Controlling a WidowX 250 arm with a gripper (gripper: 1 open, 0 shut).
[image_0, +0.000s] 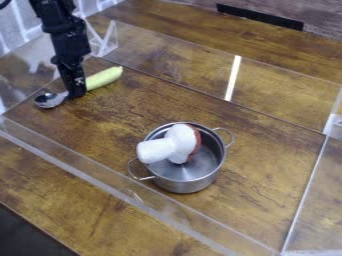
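Observation:
My black gripper is low over the wooden table at the upper left, down at a metal spoon or ladle whose bowl shows to its left; whether its fingers grip the handle is too small to tell. A pale yellow-green vegetable-like object lies just to the right of the gripper. A steel pot with two handles stands at the lower middle, holding a white object and a red one partly hidden beneath it.
Clear transparent panels border the work area, one along the front left and one at the right. The middle of the table is bare. A white strip is at the back right.

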